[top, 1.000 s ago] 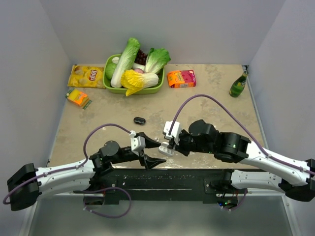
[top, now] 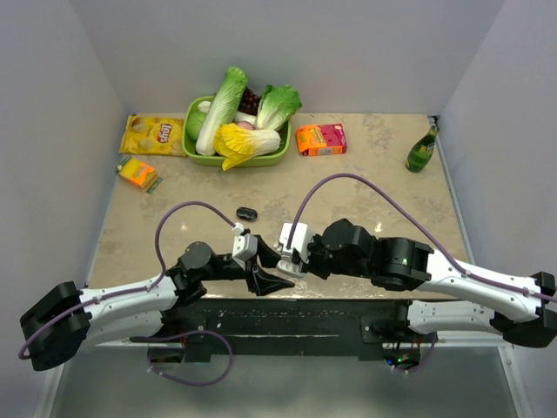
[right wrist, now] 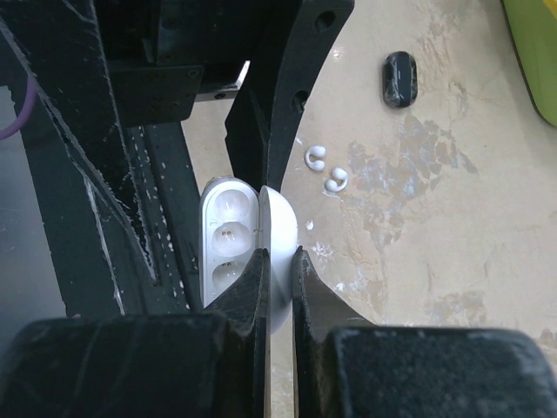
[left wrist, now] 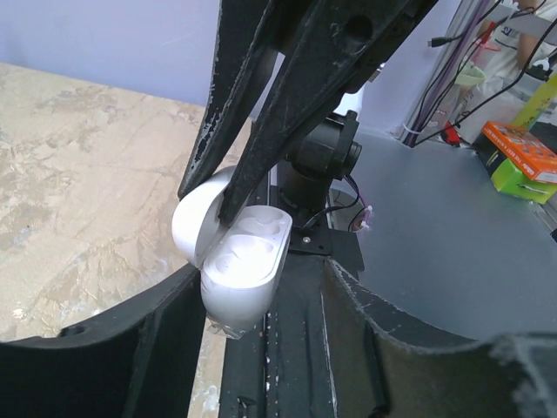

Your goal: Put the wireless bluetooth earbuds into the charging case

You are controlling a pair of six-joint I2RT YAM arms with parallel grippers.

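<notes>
The white charging case point(right wrist: 229, 248) hangs with its lid point(right wrist: 280, 239) open, its wells looking empty. My right gripper is shut on the lid. The left gripper stands part open, its fingers either side of the case body point(left wrist: 244, 261); the left wrist view shows a gap on the right, while contact on the left is unclear. Two white earbuds, one earbud point(right wrist: 315, 158) beside the other earbud point(right wrist: 336, 180), lie on the table in the right wrist view. From above, both grippers point(top: 287, 261) meet over the table's front part, largely hiding the case.
A small black object point(top: 247, 213) lies on the table behind the grippers. Further back are a green basket point(top: 205, 160) of vegetables, a chip bag point(top: 151, 136), a juice carton point(top: 137, 172), an orange box point(top: 321, 139) and a green bottle point(top: 421, 151). The table's middle right is clear.
The right gripper has carried the case slightly left and toward the front edge. The left gripper has shifted a little right, bringing its fingers around the case.
</notes>
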